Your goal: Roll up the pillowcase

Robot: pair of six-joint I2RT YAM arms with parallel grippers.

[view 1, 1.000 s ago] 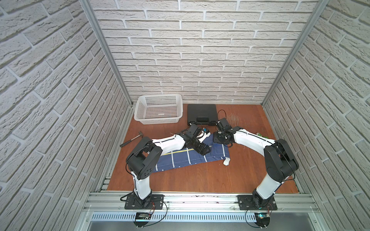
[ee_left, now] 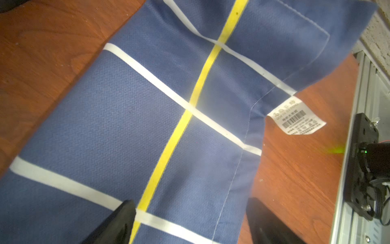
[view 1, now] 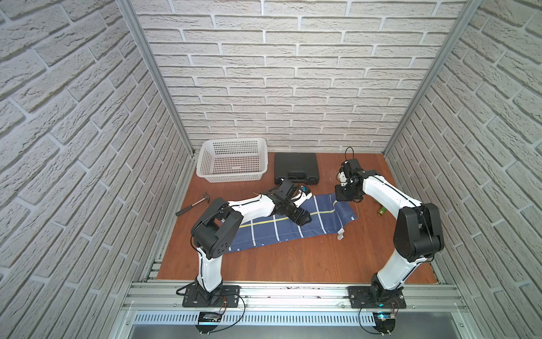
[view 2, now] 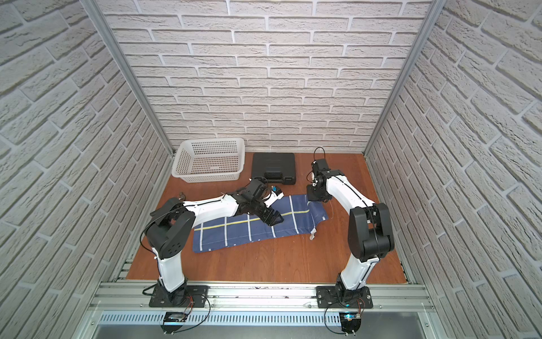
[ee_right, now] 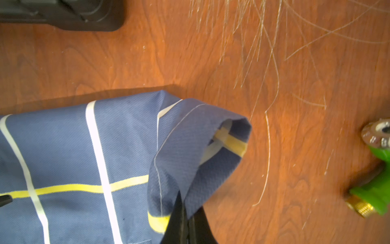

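Observation:
A blue pillowcase (view 2: pixel 237 231) with white and yellow stripes lies lengthwise across the table; its right end is folded and partly raised, with a white label (ee_left: pixel 296 116) hanging from the edge. My right gripper is shut on that end, pinching the cloth. My left gripper hovers over the middle of the pillowcase, fingers apart with nothing visible between them.
A white basket (view 2: pixel 208 178) and black case (view 2: pixel 273 163) stand at the back. A hammer (view 1: pixel 192 206) lies at the left, a green object (ee_right: pixel 379 179) at the right. The front of the table is clear.
My right gripper has moved right and back, drawing the pillowcase's end outward to the right. My left arm has shifted slightly.

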